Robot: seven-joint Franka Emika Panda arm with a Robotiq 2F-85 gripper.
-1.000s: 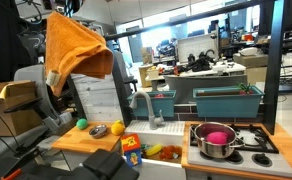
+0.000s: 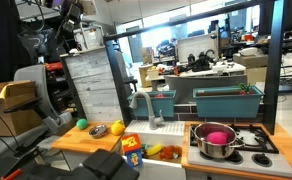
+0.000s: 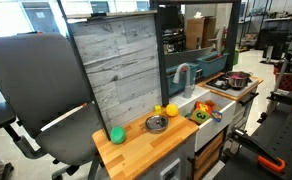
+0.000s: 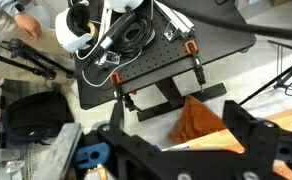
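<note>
An orange cloth (image 4: 194, 122) lies crumpled on the pale floor in the wrist view, between a black table and a wooden surface. My gripper is open high above it, its two fingers at the lower left and lower right of that view with nothing held between them. The exterior view 1 shows the dark arm raised at the upper left, and the cloth is out of sight there. In exterior view 2 neither the cloth nor the gripper can be seen.
Along the wooden counter (image 3: 136, 152) are a green ball (image 3: 117, 134), a metal bowl (image 3: 157, 124) and a sink with colourful toys. A steel pot (image 2: 215, 143) holding something pink stands on the stove (image 2: 254, 142). The black table (image 4: 156, 75) carries cables and clamps.
The orange cloth hung from my raised gripper, and now has fallen free. Now it rests on the floor, and the arm has stayed high at the left.
</note>
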